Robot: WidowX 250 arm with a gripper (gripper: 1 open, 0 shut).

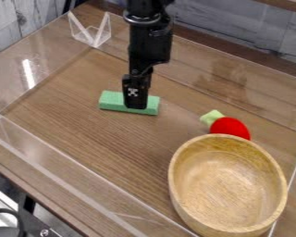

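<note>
The black gripper (134,91) points down over a flat green block (114,101) near the upper middle of the table, its fingertips at or just above the block's top; whether they touch it is unclear. The fingers look apart, with no sign of them closed on the block. The arm rises from there toward the top of the view.
A wooden bowl (228,190) fills the lower right. A red round object (229,128) with a small pale green piece (211,118) lies behind it. The wooden table (77,153) is clear at left and lower left. A black cable shows at the bottom left corner.
</note>
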